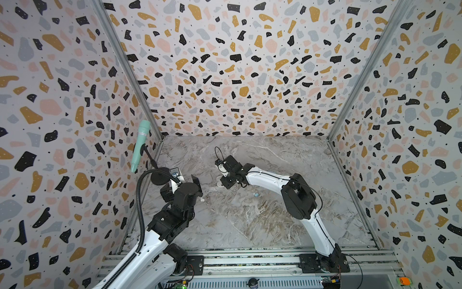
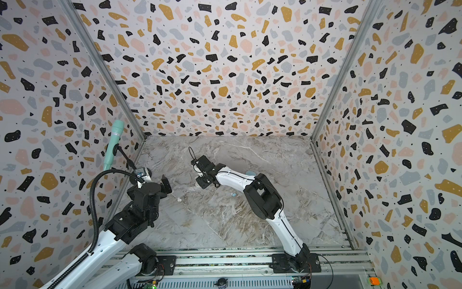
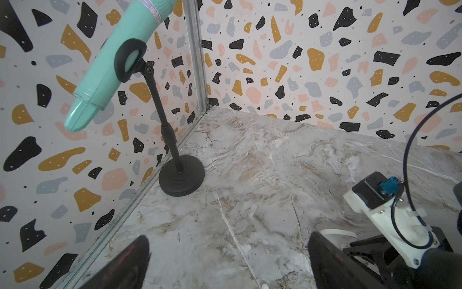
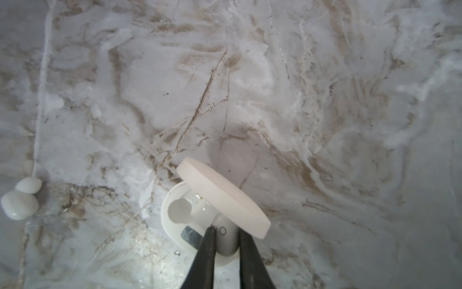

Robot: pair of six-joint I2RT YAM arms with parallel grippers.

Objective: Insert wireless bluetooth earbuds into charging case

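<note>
In the right wrist view the white charging case [image 4: 171,214] sits with its lid [image 4: 216,192] tilted up; the left well [image 4: 179,211] looks empty. My right gripper is at the other well, shut on an earbud [image 4: 225,231], partly under the lid. A second white earbud [image 4: 19,204] lies on the table left of the case. My left gripper stands open at the table's left side, nothing between its fingers in view.
A mint microphone on a black stand [image 3: 181,175] stands at the back left. A small light blue item [image 1: 256,194] lies near the right arm. Much of the marble table [image 1: 288,226] is clear.
</note>
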